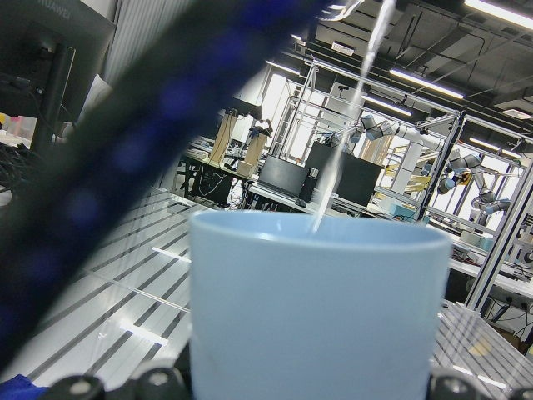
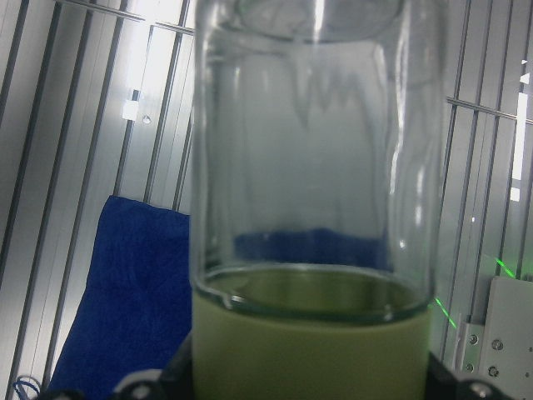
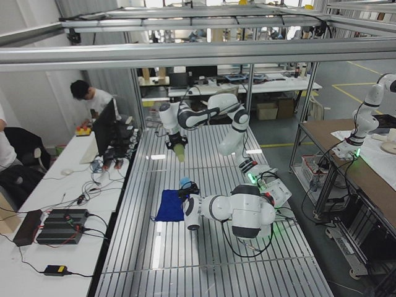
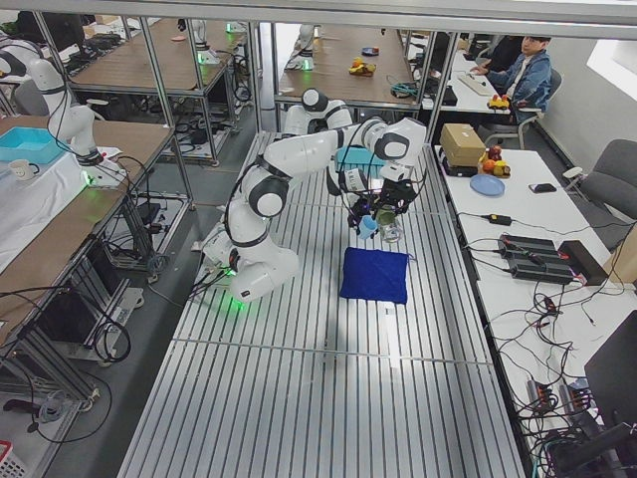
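A light blue cup (image 1: pixel 316 308) is held upright in my left gripper (image 3: pixel 185 189), which is shut on it above the slatted metal table. My right gripper (image 3: pixel 179 142) is shut on a clear cylindrical container with a green lower part (image 2: pixel 312 350), held in the air farther back on the table. In the right wrist view it fills the middle, over the table. A blue cloth (image 4: pixel 373 279) lies flat on the table, below and beside the left gripper. The fingertips of both grippers are mostly hidden by what they hold.
The slatted table (image 4: pixel 318 398) is otherwise mostly bare around the cloth and in the foreground. Both arm bases stand along one side edge. A desk with a monitor (image 3: pixel 105 130), cables and black power boxes (image 3: pixel 62 226) runs along the other side, where a person sits.
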